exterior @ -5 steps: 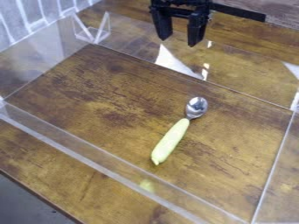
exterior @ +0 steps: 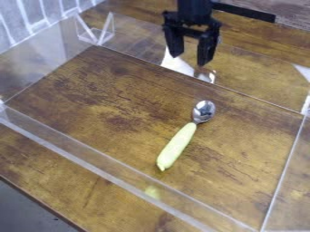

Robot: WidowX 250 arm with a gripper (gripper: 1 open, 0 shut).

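My black gripper (exterior: 190, 43) hangs open at the top centre, beyond the back wall of the clear bin, with nothing seen between its fingers. A pale green elongated object (exterior: 176, 148), like a corn cob or squash, lies diagonally on the wooden surface inside the bin. A shiny metal spoon-like piece (exterior: 202, 111) lies just beyond its upper end, toward the back. Both are well below and apart from the gripper in the view.
Clear low walls (exterior: 72, 145) enclose the wooden work area. A white patch (exterior: 179, 65) shows under the gripper at the back wall. The left part of the enclosed area is bare wood.
My gripper has moved slightly down in the view over the last second. The green object and the metal piece have not moved.
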